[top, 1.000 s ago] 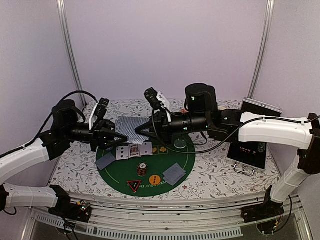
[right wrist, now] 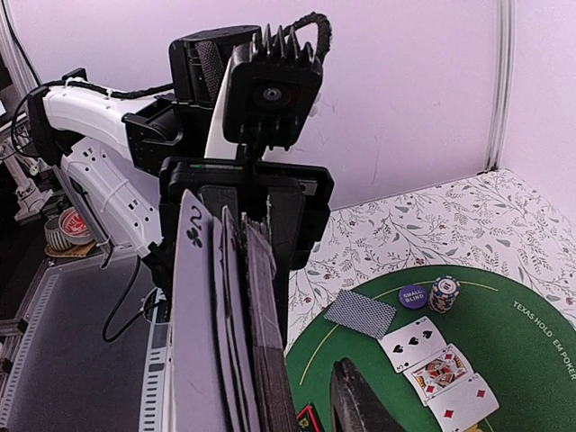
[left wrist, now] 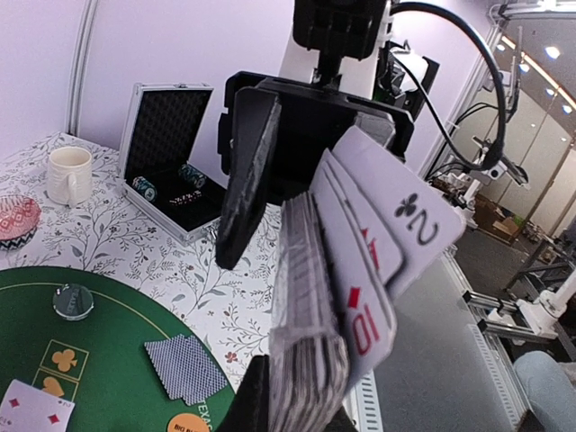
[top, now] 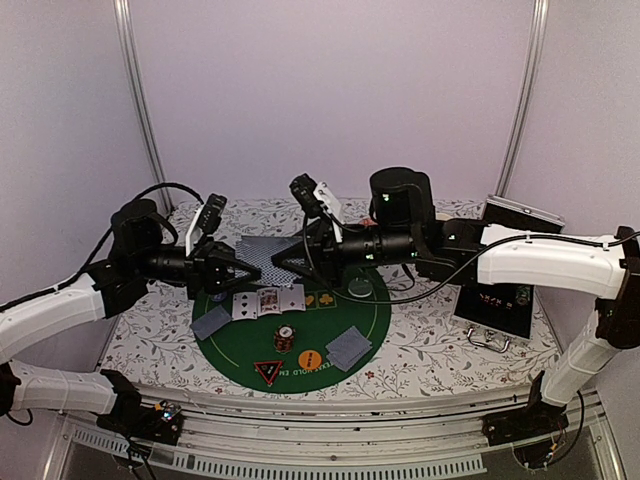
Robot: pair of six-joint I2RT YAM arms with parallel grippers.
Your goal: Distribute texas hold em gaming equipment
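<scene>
A deck of cards (top: 266,258) is held up over the green poker mat (top: 232,358), its patterned backs showing in the top view. My left gripper (top: 252,272) is shut on the deck's left end. Around the other end stands my right gripper (top: 287,258), part open; in the left wrist view its near finger (left wrist: 245,184) is clear of the deck. Some cards fan away from the pack, including a two of clubs (left wrist: 405,211) and a ten of diamonds (left wrist: 363,319). Three face-up cards (top: 268,302) lie in a row on the mat.
Face-down cards lie at the mat's left (top: 211,322) and right (top: 349,348). Between them are a chip stack (top: 284,338), a red triangle marker (top: 268,371) and an orange disc (top: 311,360). An open case (top: 495,308), a mug (left wrist: 69,175) and a bowl (left wrist: 18,219) stand off the mat.
My left gripper has shifted slightly to the right, toward the right gripper, and the deck's left edge with it. The right arm has hardly moved.
</scene>
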